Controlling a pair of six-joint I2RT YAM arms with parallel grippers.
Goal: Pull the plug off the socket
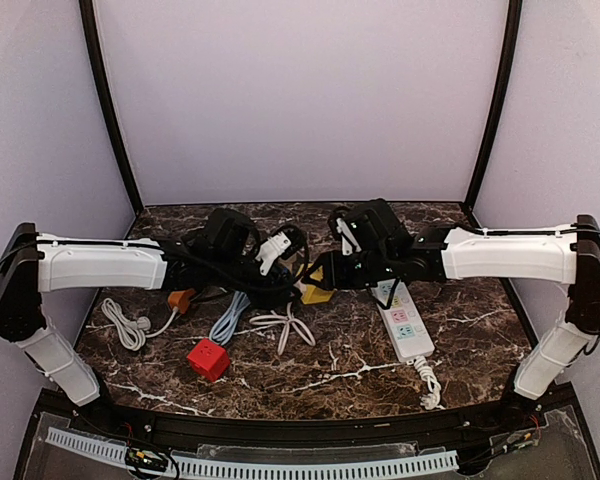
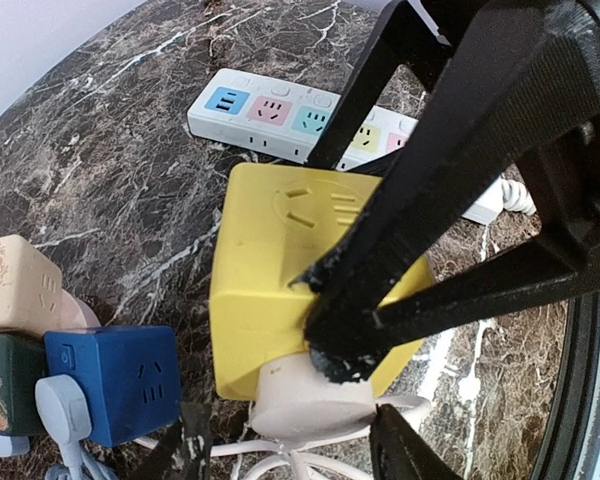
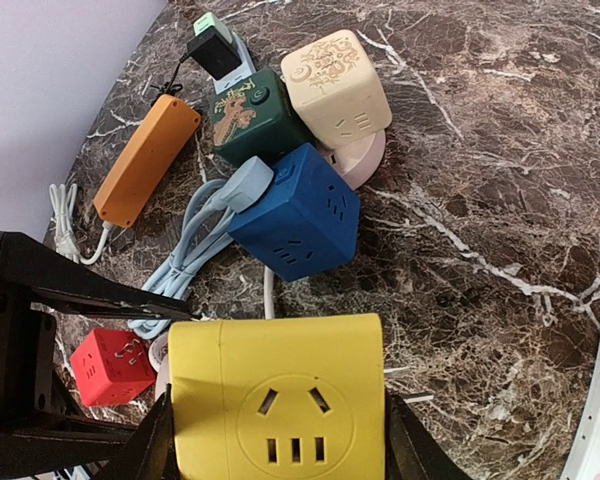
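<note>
A yellow cube socket is raised above the table, gripped at its sides by my right gripper, which is shut on it. In the left wrist view, a white plug sits against the cube's lower face, its cord trailing down. My left gripper is part open around this plug, one finger on each side; a gap shows between the plug and the finger on the left. The right gripper's dark fingers cover part of the yellow cube there. From above, both grippers meet near the middle of the table, hiding most of the plug.
On the right lies a white power strip. A red cube rests at front left. Blue, dark green and cream cubes stand together, with an orange strip beside them. The front middle of the table is clear.
</note>
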